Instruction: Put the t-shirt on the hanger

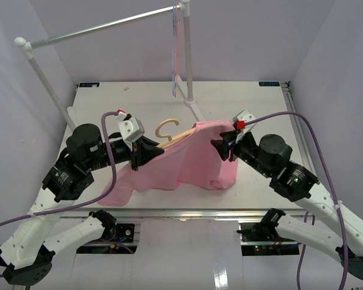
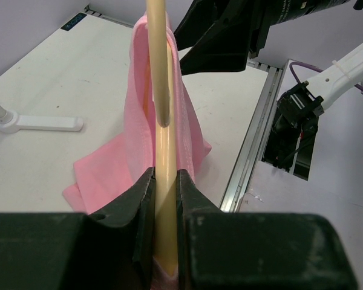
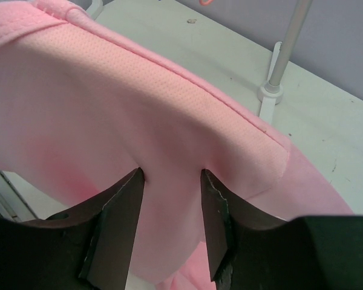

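The wooden hanger (image 1: 168, 127) is held up over the table, its hook upward and its body partly inside the pink t-shirt (image 1: 199, 163). My left gripper is shut on the hanger, with pink cloth just below. My right gripper (image 1: 225, 145) is at the shirt's raised right end; in the right wrist view its fingertips (image 3: 135, 181) are against or very near the fabric and stand apart, but whether cloth is pinched between them I cannot tell. The shirt hangs from the hanger toward the table's front.
A white rack (image 1: 103, 25) stands at the back left, with thin blue and pink hangers (image 1: 176, 54) on its rail. The table (image 1: 127, 103) is mostly clear at the back and right. A metal edge (image 1: 181, 213) runs along the front.
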